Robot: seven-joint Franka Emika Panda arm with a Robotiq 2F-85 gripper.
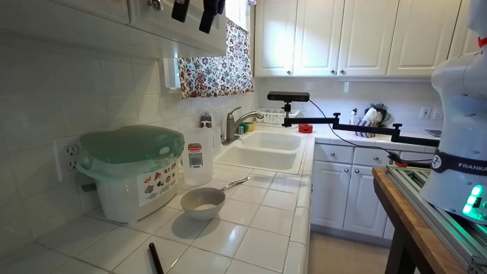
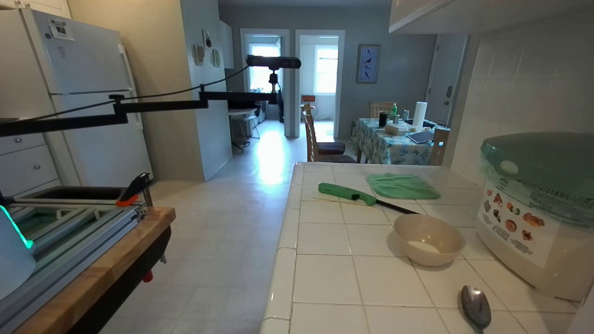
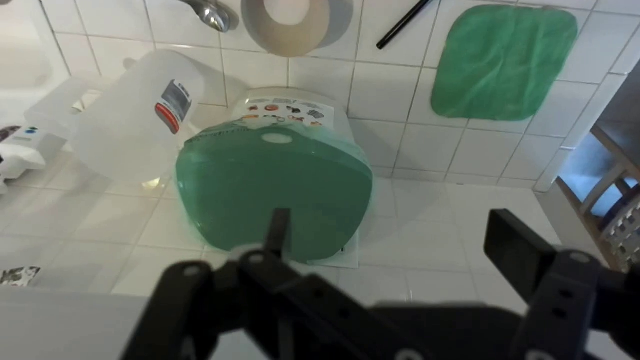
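Observation:
My gripper stands open, its two black fingers wide apart with nothing between them. In exterior view 1 its fingertips (image 1: 207,20) show at the top, high up before the wall cabinet. Below it stands a white bin with a green lid (image 3: 276,186), against the tiled wall. A beige bowl (image 2: 429,239) sits on the counter in front of the bin. Beside the bowl lies a metal spoon (image 2: 474,307). A green-handled tool (image 2: 346,193) with a black shaft lies near a flat green cloth (image 2: 403,186).
A translucent jug (image 1: 198,157) stands between the bin and the sink (image 1: 255,157). The wall cabinet (image 1: 178,27) overhangs the counter close to my gripper. Bare tiles (image 2: 328,278) lie along the counter's front edge.

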